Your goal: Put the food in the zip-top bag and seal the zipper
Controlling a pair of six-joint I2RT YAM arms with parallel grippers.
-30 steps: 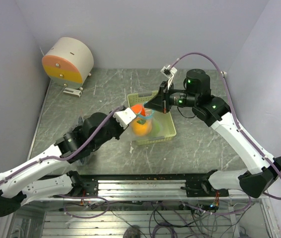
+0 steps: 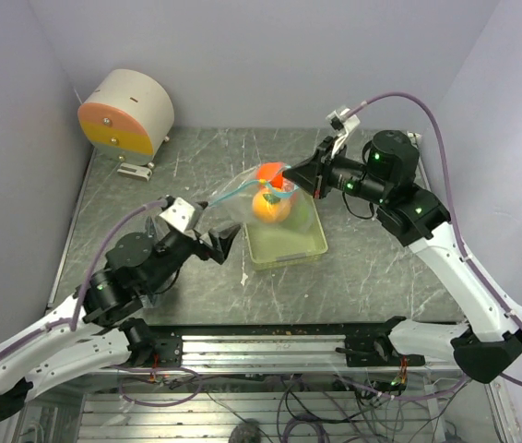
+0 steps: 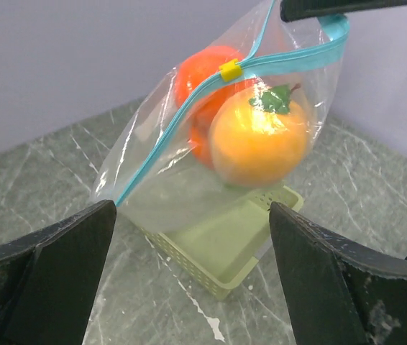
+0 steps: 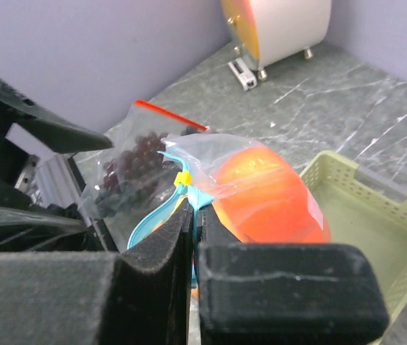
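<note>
A clear zip top bag (image 3: 142, 154) with a blue zipper hangs from my right gripper, which is shut on its rim. Inside are an orange fruit with a green leaf (image 3: 261, 136) and a red-orange food item (image 3: 207, 72). The yellow slider sits partway along the blue strip, near the right gripper in the right wrist view; whether the zipper is sealed cannot be told. My left gripper (image 2: 223, 242) stands open at the bag's lower left, with no bag clamped between its fingers.
Under the bag stands a green basket (image 2: 312, 247). A second bag (image 4: 139, 154) with a red zipper and dark grapes lies to the left, partly hidden by the left arm. A round white-and-orange box (image 2: 132, 111) stands back left. The table's right side is clear.
Near the bag's left side before, my left gripper is now farther left of the fruit, with open fingers. The right gripper has shifted up and right, and the bag now stretches out leftward.
</note>
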